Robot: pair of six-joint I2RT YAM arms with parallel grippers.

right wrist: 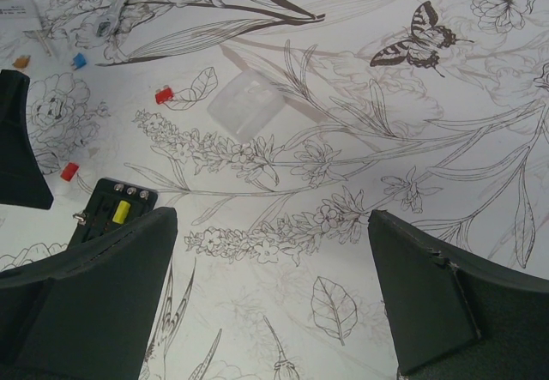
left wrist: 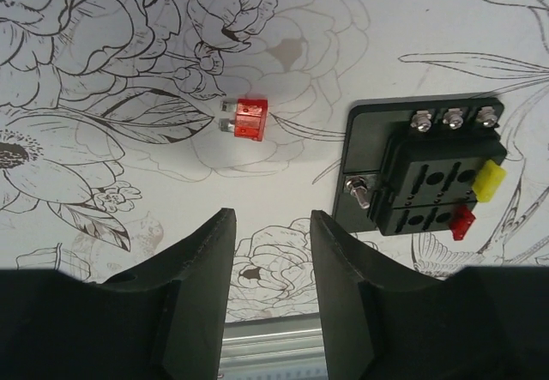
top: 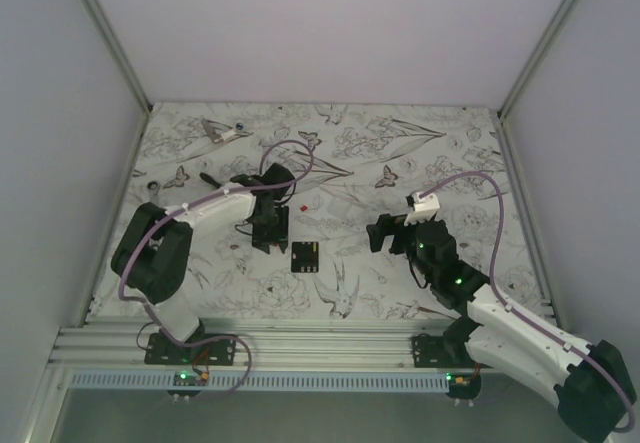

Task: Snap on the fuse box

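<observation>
The black fuse box [top: 305, 257] lies on the patterned mat at the centre; in the left wrist view it [left wrist: 420, 165] carries a yellow and a red fuse. A loose red fuse [left wrist: 250, 119] lies to its left. My left gripper hangs just left of the box, pointing at the mat below the loose fuse, its fingers parted with nothing between them. My right gripper [top: 390, 229] stands open to the right of the box, over bare mat in the right wrist view.
A second red fuse [right wrist: 164, 94], a blue piece [right wrist: 79, 61], an orange piece [right wrist: 21, 62] and a translucent square [right wrist: 245, 104] lie farther back. Small tools lie at the back left. The mat's right side is clear.
</observation>
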